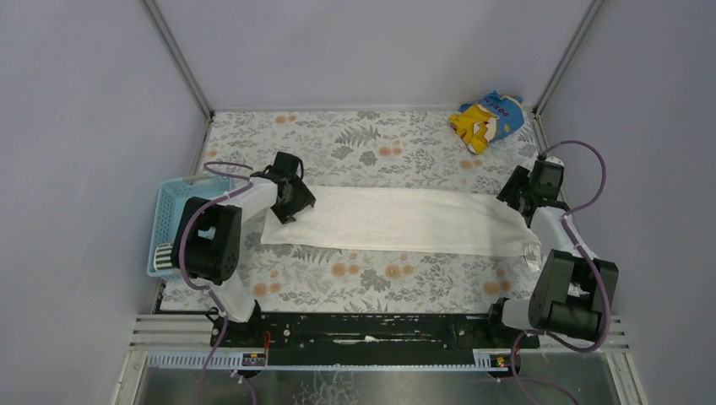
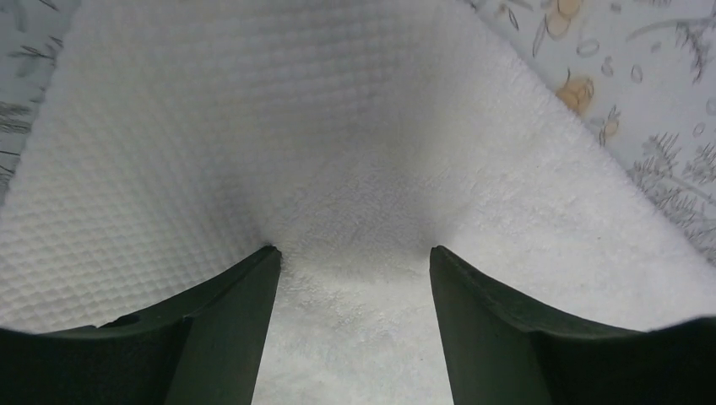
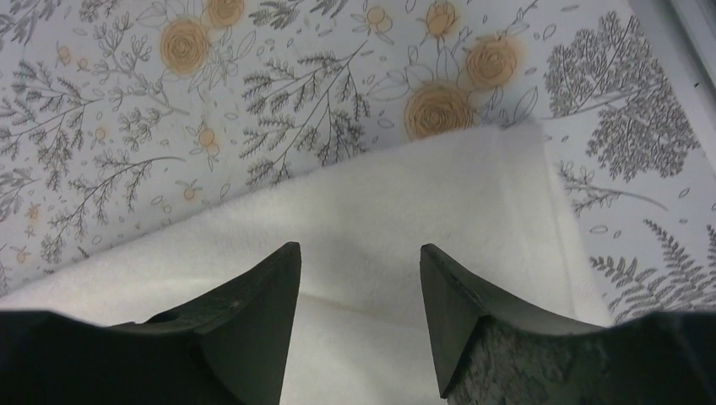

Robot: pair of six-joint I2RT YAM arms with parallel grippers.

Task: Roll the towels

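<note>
A long white towel (image 1: pixel 397 221) lies flat across the middle of the table. Over its left end is my left gripper, its fingers apart and pointing down at the cloth. A waffle-textured area of the towel (image 2: pixel 110 211) meets a smoother one between and beside those fingers; whether the tips touch it I cannot tell. At the towel's far right corner, my right gripper stands open above the fabric. The right end's edge band (image 3: pixel 553 228) shows just beyond its fingers. Nothing is gripped on that side.
To the left, a light blue basket (image 1: pixel 165 224) holds a striped black-and-white cloth (image 1: pixel 164 256), partly behind the left arm. A crumpled blue and yellow bag (image 1: pixel 490 122) rests at the back right. Bare patterned tabletop lies behind and in front of the towel.
</note>
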